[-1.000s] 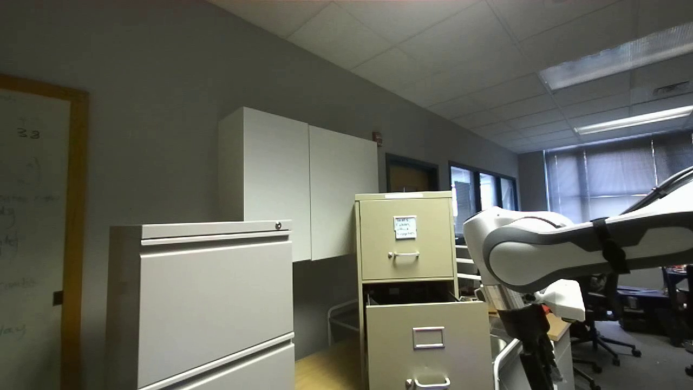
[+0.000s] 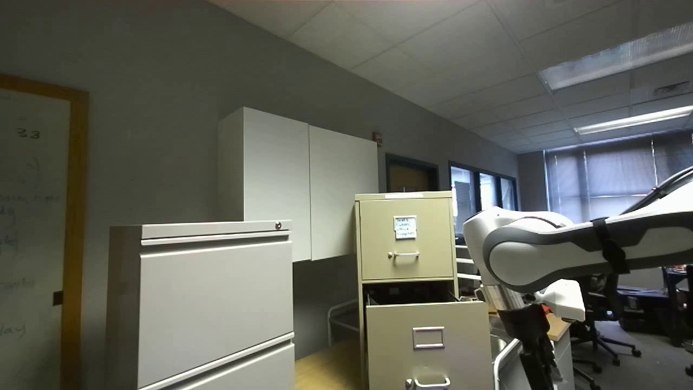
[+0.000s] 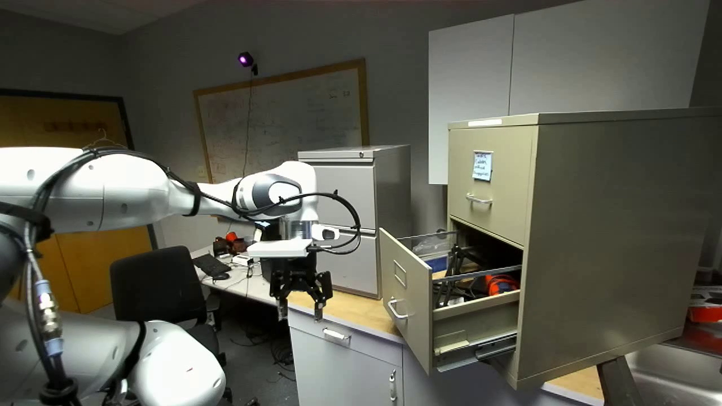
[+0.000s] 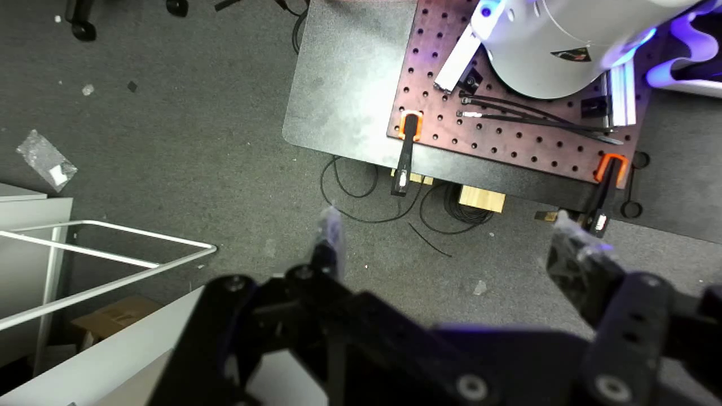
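Observation:
A beige two-drawer cabinet [image 3: 609,243] stands on the wooden counter, its upper drawer [image 3: 491,182] closed. The lower drawer [image 3: 409,298] is pulled well out, with tools, cables and an orange item [image 3: 499,284] inside. In exterior view 2 my gripper [image 3: 299,312] hangs pointing down, to the left of the drawer front and apart from it. Its two fingers are spread wide and hold nothing. From the wrist, the open gripper shows bare floor between its blurred fingertips.
A grey file cabinet [image 3: 345,196] stands behind my gripper on the counter [image 3: 365,312]. A desk with a keyboard [image 3: 211,265] and a black chair [image 3: 162,284] are to the left. Below the wrist, clamps [image 4: 406,155] grip the robot's base plate.

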